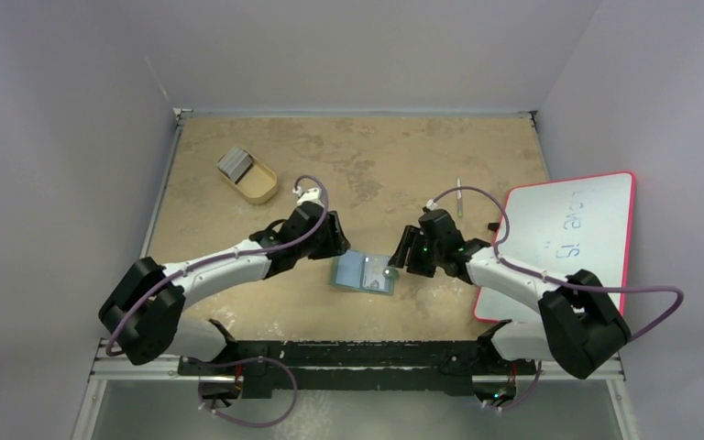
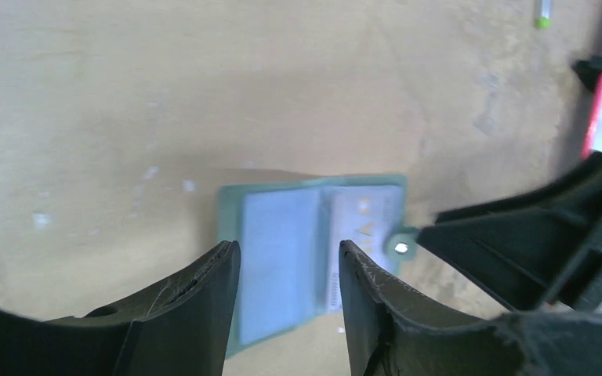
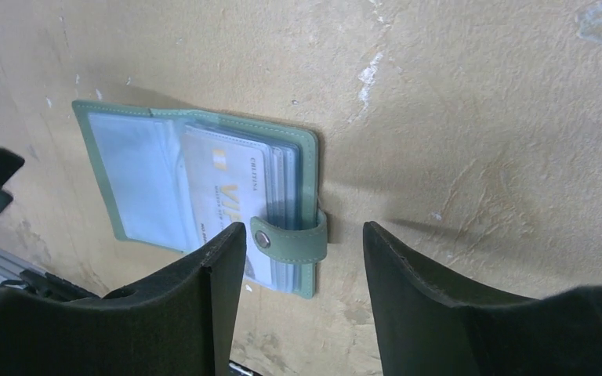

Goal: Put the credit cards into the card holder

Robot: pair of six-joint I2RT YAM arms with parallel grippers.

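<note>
The teal card holder [image 1: 351, 273] [image 2: 281, 251] [image 3: 129, 180] lies spread open at the table's front middle, with a stack of cards [image 3: 219, 188] in its right half and its snap strap [image 3: 292, 243] over the stack's right edge. My left gripper [image 1: 335, 236] stands open and empty above the holder's upper left. My right gripper [image 1: 405, 247] is open and empty at the holder's right end, above the strap.
A tan tray [image 1: 261, 189] with a grey block sits at the back left. A whiteboard [image 1: 550, 247] fills the right side, with a marker [image 1: 459, 199] beside it. The back middle is clear.
</note>
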